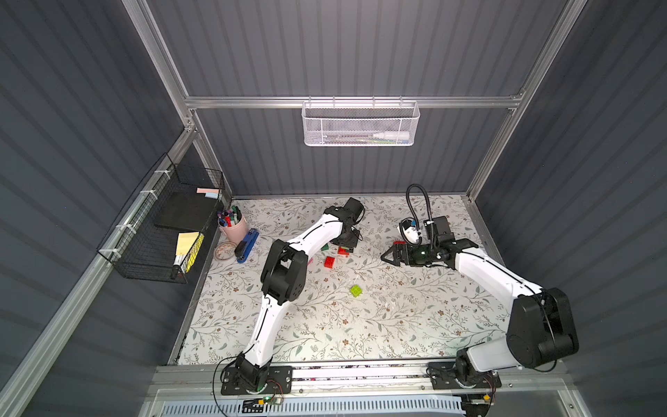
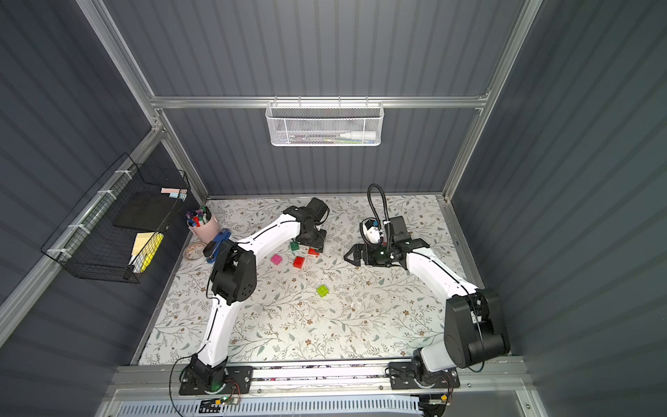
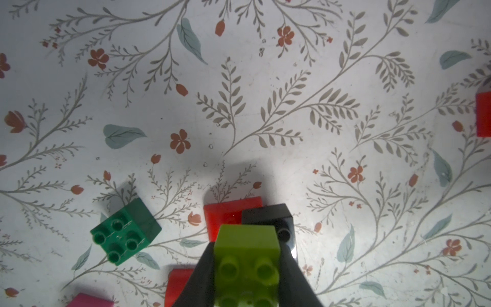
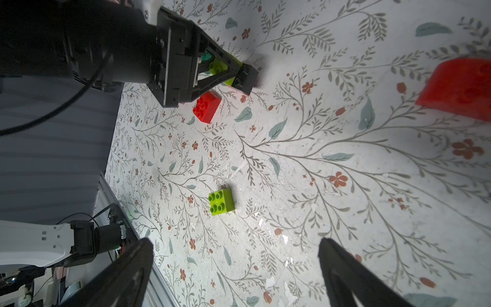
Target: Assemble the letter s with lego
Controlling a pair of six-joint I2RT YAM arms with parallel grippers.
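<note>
A lime green brick (image 3: 247,245) is clamped in my left gripper, which is shut on it. Just below, partly covered by it in the left wrist view, a black brick (image 3: 270,212) overlaps a red brick (image 3: 221,210). In the right wrist view the held brick lies close against the black brick (image 4: 247,79); whether they are joined cannot be told. My right gripper stands open over the table, nothing between its fingers. Loose on the table are a dark green brick (image 3: 122,232), another red brick (image 4: 206,106), a second lime brick (image 4: 221,202) and a pink brick (image 2: 276,259).
Another red piece (image 4: 455,89) lies near my right gripper. At the left are a pen cup (image 1: 235,228), a blue stapler (image 1: 246,245) and a wire basket (image 1: 166,229). The front middle of the table is mostly clear.
</note>
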